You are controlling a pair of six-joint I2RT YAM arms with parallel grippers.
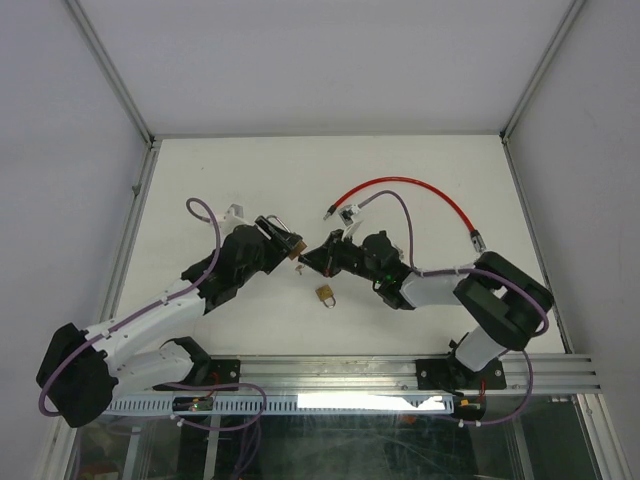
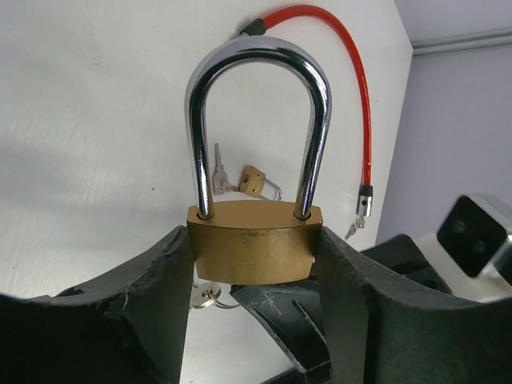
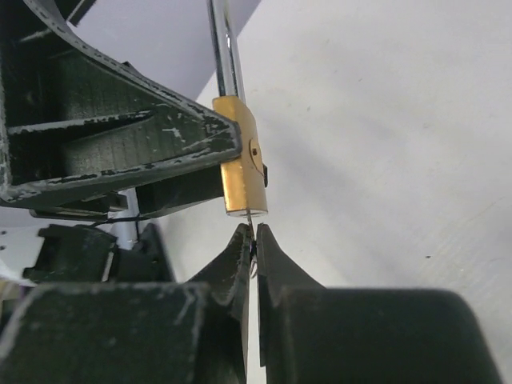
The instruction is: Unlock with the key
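A brass padlock point(image 2: 256, 240) with a tall chrome shackle point(image 2: 318, 112) is clamped by its body in my left gripper point(image 1: 288, 243). Both shackle legs go into the body. At the padlock's underside sits my right gripper, shut. A thin sliver of metal, the key point(image 3: 250, 218), shows between its fingertips and the underside of the padlock point(image 3: 242, 176); how deep it goes in cannot be seen. Below the padlock in the left wrist view, keys on a ring point(image 2: 205, 294) show partly; whether they hang or lie is unclear.
A smaller brass padlock point(image 1: 326, 295) lies on the white table near the right gripper, with a key point(image 2: 220, 178) in its keyhole and a second key joined to that one in the left wrist view. A red cable lock point(image 1: 410, 181) curves across the back right. The table's back left is clear.
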